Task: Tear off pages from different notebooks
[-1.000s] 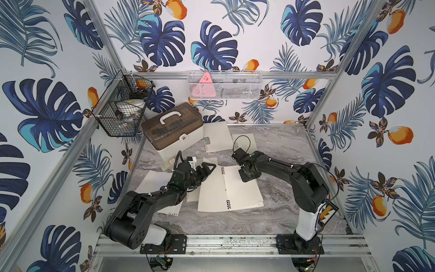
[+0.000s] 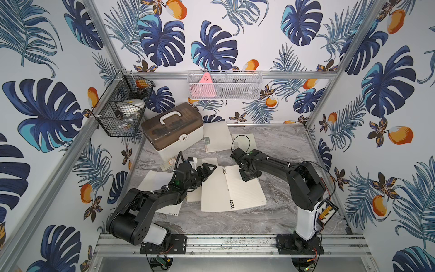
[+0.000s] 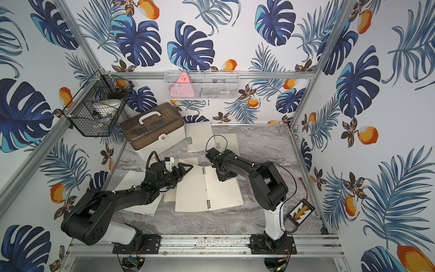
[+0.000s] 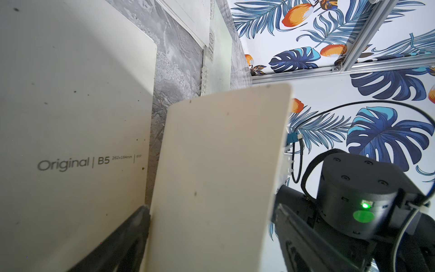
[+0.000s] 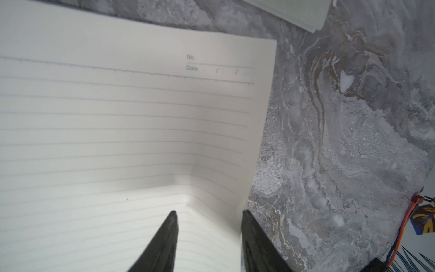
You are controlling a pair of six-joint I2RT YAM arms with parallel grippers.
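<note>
An open spiral notebook lies mid-table, its coils down the middle. My left gripper is at its left half, fingers part open around a cream sheet or cover that stands raised in the left wrist view. My right gripper is over the right half; in the right wrist view its fingertips stand apart at the lined page's right edge, which is bent. Beside it lie a notebook marked Original B5 and loose pages at the left.
A toolbox stands back left. A white notebook and a pale green one lie at the back. Baskets hang on the walls. Bare table lies to the right.
The open notebook has shifted slightly to the right along with my left gripper. My right gripper has moved only a little.
</note>
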